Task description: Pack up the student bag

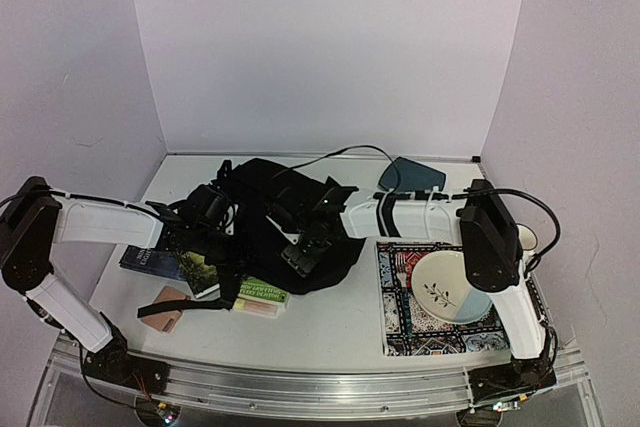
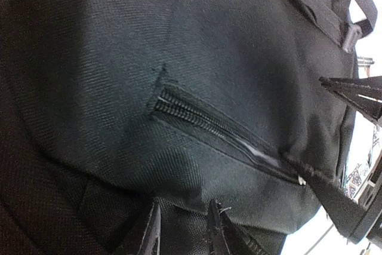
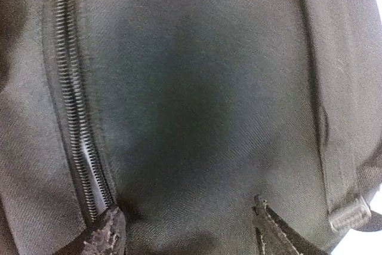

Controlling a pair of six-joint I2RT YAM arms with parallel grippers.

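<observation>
The black bag [image 1: 345, 262] lies across the middle of the table, partly covered by both arms. Its zipper [image 2: 218, 132] runs diagonally through the left wrist view, with a pale slit towards its right end. My left gripper is over the bag's left side, its fingertips apart against black fabric. Over the bag's front face, my right gripper stands wide open. One of its fingers [image 3: 110, 231] is at the lower end of the zipper [image 3: 74, 100]. Whether that finger touches the zipper I cannot tell.
A dark blue book [image 1: 150, 260], a green book [image 1: 264, 291] and a pink notebook [image 1: 162, 320] lie at the left front, with a bag strap [image 1: 185, 305] over the notebook. To the right, a plate [image 1: 440, 282] rests on a patterned mat [image 1: 400, 337]. A dark folder [image 1: 412, 175] lies behind.
</observation>
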